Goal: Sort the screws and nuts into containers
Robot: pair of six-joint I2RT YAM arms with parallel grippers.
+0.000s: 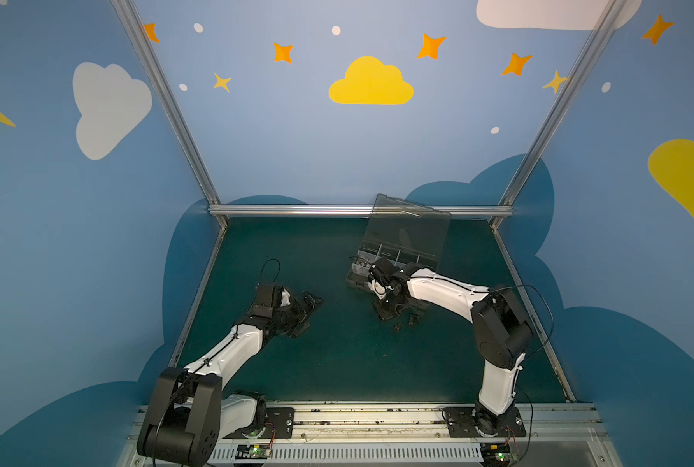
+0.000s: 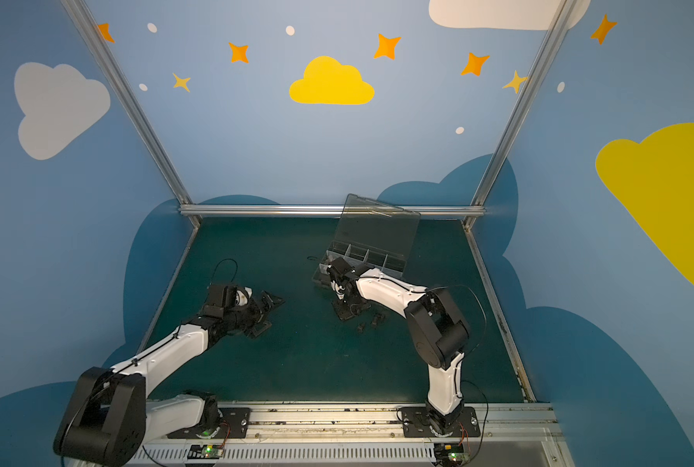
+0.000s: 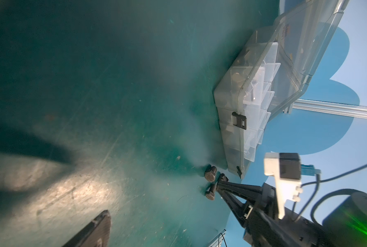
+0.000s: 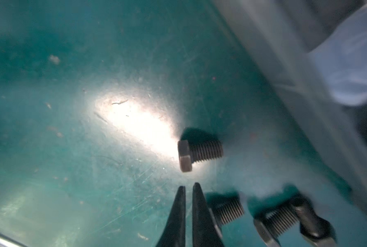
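Note:
Dark hex bolts lie on the green table in front of the clear compartment box (image 3: pixel 228 98), whose lid stands open: a single bolt (image 4: pixel 185 155) just beyond my right gripper's tips, another (image 4: pixel 228 212) beside the fingers, and a pair (image 4: pixel 282 220) further right. My right gripper points down at the bolts with its fingers nearly together; whether it grips anything is hard to see. My left gripper (image 1: pixel 312 307) stands open at the left of the table, apart from the bolts and box.
The back rail (image 1: pixel 284 210) and painted walls bound the table. The table's left and front areas are mostly bare, and the box occupies the back right of centre.

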